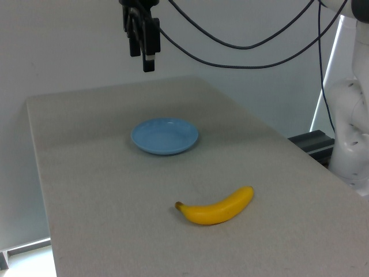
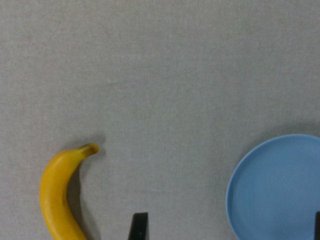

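A yellow banana (image 1: pixel 216 210) lies on the grey table (image 1: pixel 98 213), in front of a blue plate (image 1: pixel 165 135) and apart from it. My black gripper (image 1: pixel 142 60) hangs high above the back of the table. In the wrist view the banana (image 2: pixel 57 190) is at lower left and the plate (image 2: pixel 277 190) at lower right. The gripper's two dark fingertips show at the bottom edge (image 2: pixel 228 226), wide apart, so it is open with nothing between them near at hand.
The white robot arm body (image 1: pixel 349 133) stands beyond the table's right edge, with cables hanging above. The rest of the tabletop is clear.
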